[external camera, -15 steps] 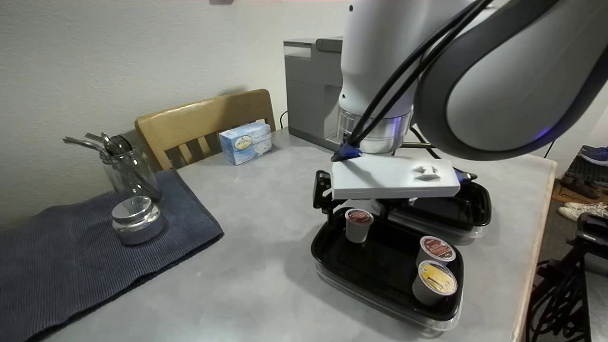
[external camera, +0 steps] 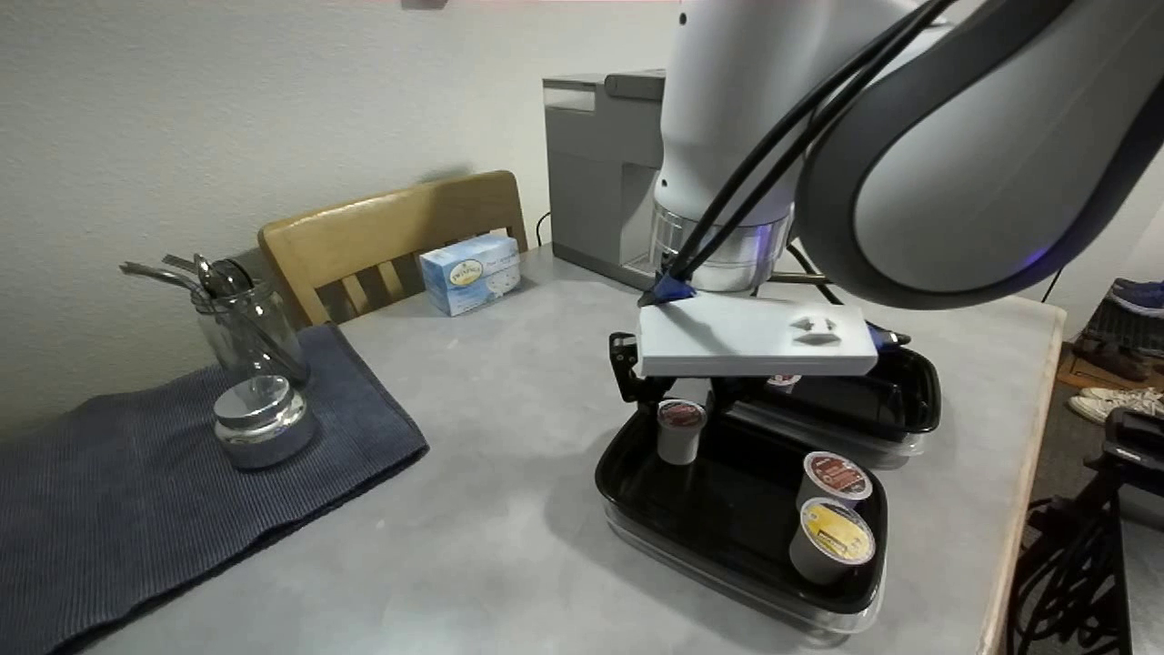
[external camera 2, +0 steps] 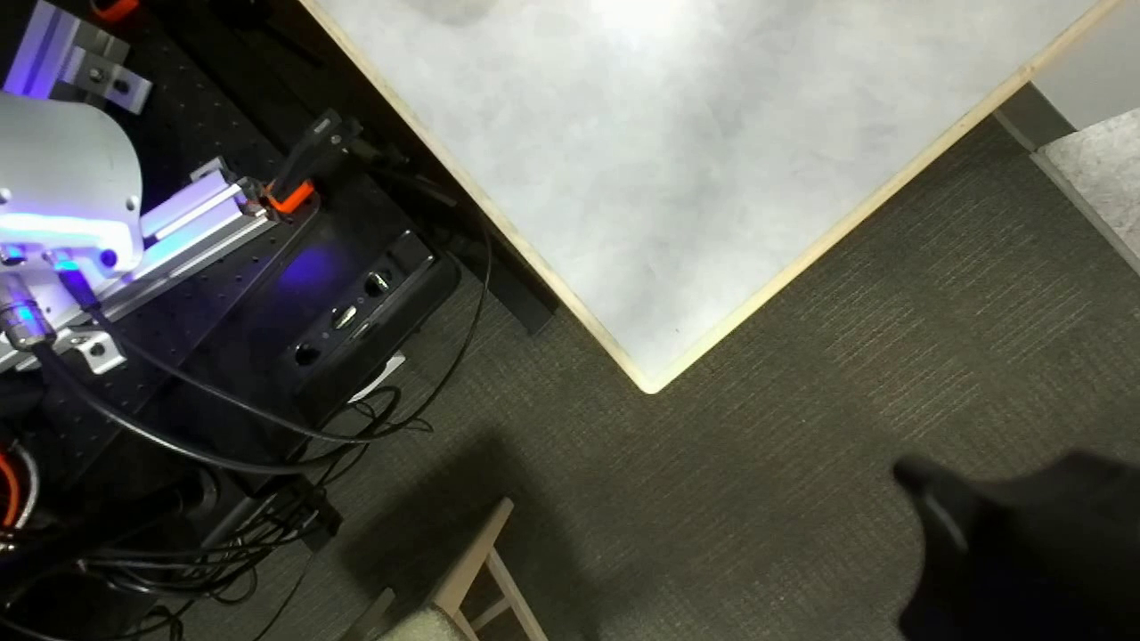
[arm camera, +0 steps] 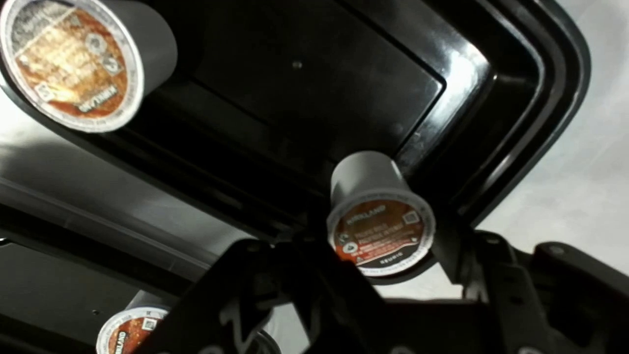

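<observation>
In exterior view 1, a coffee pod (external camera: 678, 441) with a red-brown lid is in the left end of the near black tray (external camera: 733, 480). My gripper (external camera: 682, 402) is shut on this pod, one finger at either side. The wrist view shows the gripper around the same pod (arm camera: 380, 233), close to the tray's rim. At the tray's other end are a second pod with a red-brown lid (external camera: 837, 476) and a pod with a yellow lid (external camera: 832, 537). Whether the held pod still rests on the tray floor is hard to tell.
A second black tray (external camera: 917, 398) behind holds at least one pod (arm camera: 132, 330). Further back stand a tea box (external camera: 471, 273) and a grey machine (external camera: 595, 180). A jar of cutlery (external camera: 249, 327) and a small lidded jar (external camera: 262, 424) occupy the left; the table's middle is clear.
The fingers, apart from the pod a second ago, have come together on it. The pod has shifted slightly left. The other pods and both trays look unmoved.
</observation>
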